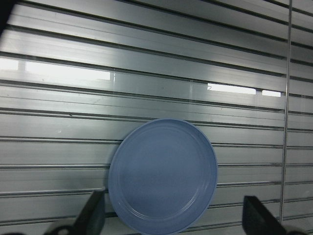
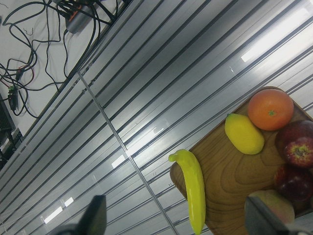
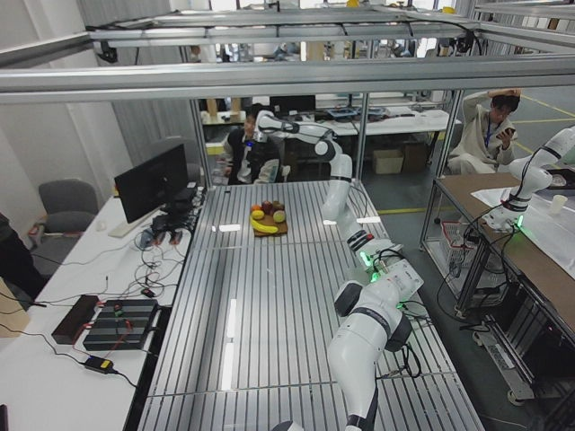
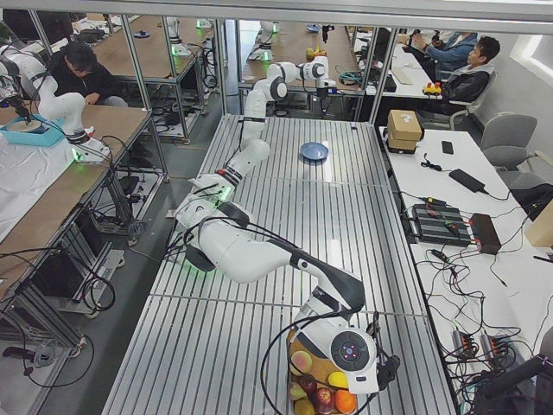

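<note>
A blue plate (image 4: 314, 150) sits on the slatted metal table; in the left wrist view the plate (image 1: 163, 174) lies between and beyond the open fingers of my left gripper. At the other end, a wooden tray (image 2: 222, 181) holds a banana (image 2: 193, 188), a lemon (image 2: 243, 133), an orange (image 2: 270, 110), apples (image 2: 298, 147) and a peach (image 2: 270, 205). My right gripper is open above and beside this tray, with nothing seen between its fingers.
White side desks (image 3: 49, 377) carry a monitor (image 3: 150, 180), power units and tangled cables along one side. A neighbouring bench (image 4: 26, 207) with robot arms stands on the other. The middle of the table is clear. People sit beyond the frame.
</note>
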